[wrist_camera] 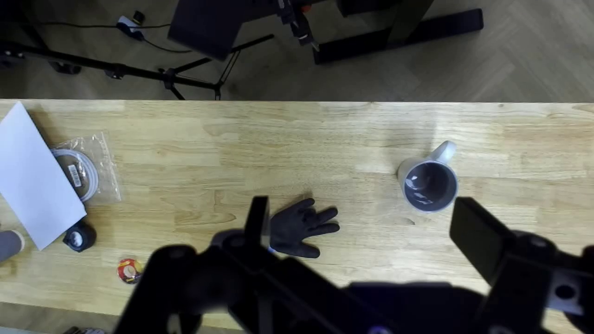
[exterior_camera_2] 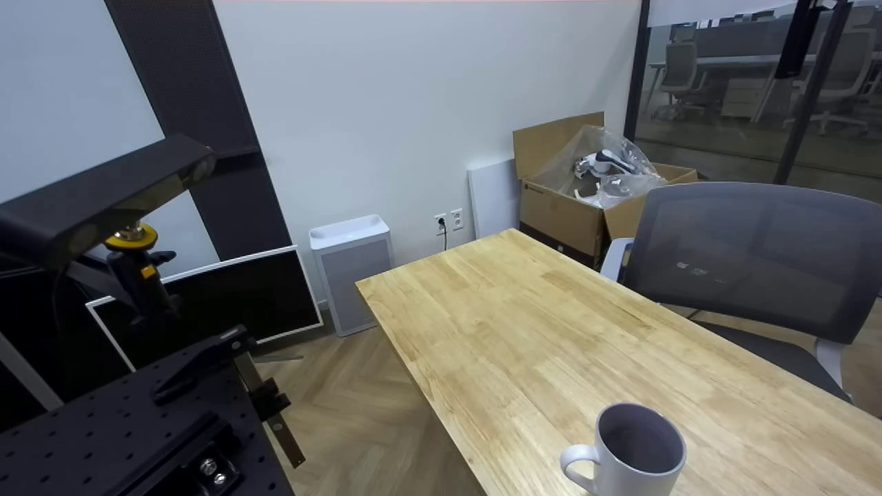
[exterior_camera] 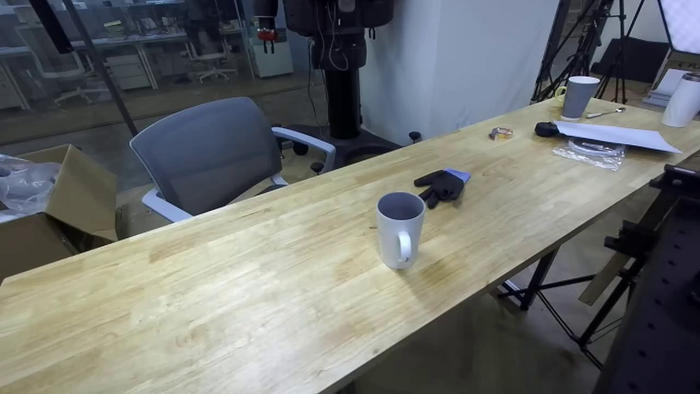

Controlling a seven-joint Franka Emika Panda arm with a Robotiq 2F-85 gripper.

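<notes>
In the wrist view my gripper is open high over the wooden table, its two black fingers wide apart with nothing held between them. A white mug (wrist_camera: 409,169) with a grey inside stands upright on the table, near the right finger and well below it. The mug (exterior_camera: 394,237) shows its handle toward the camera in exterior view 1; in exterior view 2 the mug (exterior_camera_2: 641,463) is partly cut off by the bottom edge. A black glove (wrist_camera: 298,228) with a blue cuff lies flat below the left finger, which hides part of it. Neither exterior view shows the gripper.
Farther along the table (exterior_camera: 216,289) lie a tape roll (exterior_camera: 500,133), a white sheet (exterior_camera: 613,135), a bagged cable (exterior_camera: 590,152) and a grey cup (exterior_camera: 579,98). An office chair (exterior_camera: 216,154) stands against the far side. The table's left end is clear.
</notes>
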